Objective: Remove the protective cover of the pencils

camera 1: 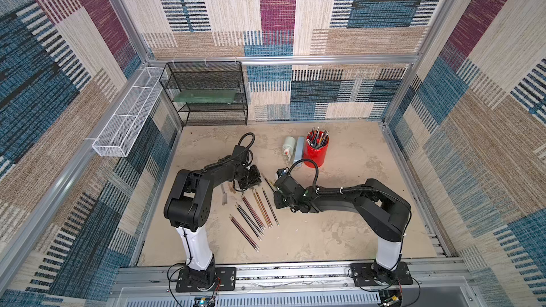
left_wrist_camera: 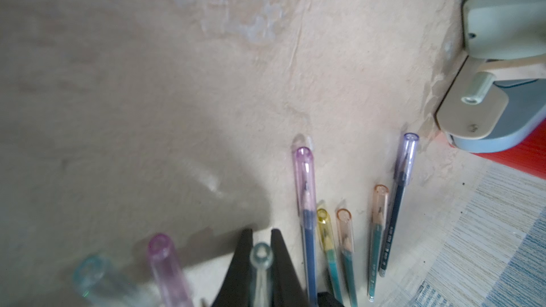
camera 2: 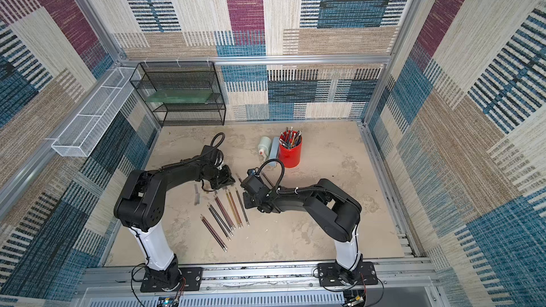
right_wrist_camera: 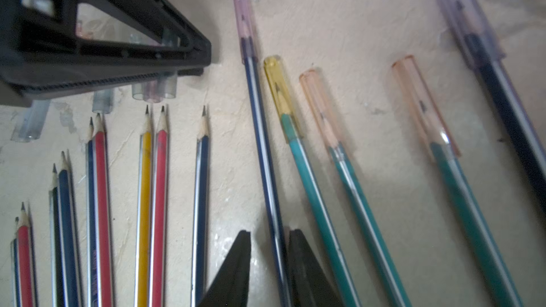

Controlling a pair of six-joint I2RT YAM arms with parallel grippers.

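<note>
Several capless pencils (right_wrist_camera: pixel 153 204) lie side by side with bare points. To their right, a dark blue pencil (right_wrist_camera: pixel 265 153) wears a pink cap (right_wrist_camera: pixel 244 25). Teal pencils beside it carry a yellow cap (right_wrist_camera: pixel 277 91) and orange caps (right_wrist_camera: pixel 321 105). A purple cap (right_wrist_camera: pixel 466 17) covers another dark pencil. My right gripper is open, its fingers on either side of the pink-capped pencil's shaft. My left gripper is shut near the bare points; a clear cap (left_wrist_camera: pixel 261 257) shows at its fingers, whether between or beneath I cannot tell.
Loose caps (right_wrist_camera: pixel 31 119) lie on the table around the left gripper. Behind the arms stand a red cup of pencils (camera 1: pixel 316 153), a blue box (camera 1: pixel 299 150) and a pale device (camera 1: pixel 289 145). A black mesh rack (camera 1: pixel 207 118) is at back left. The table's right side is clear.
</note>
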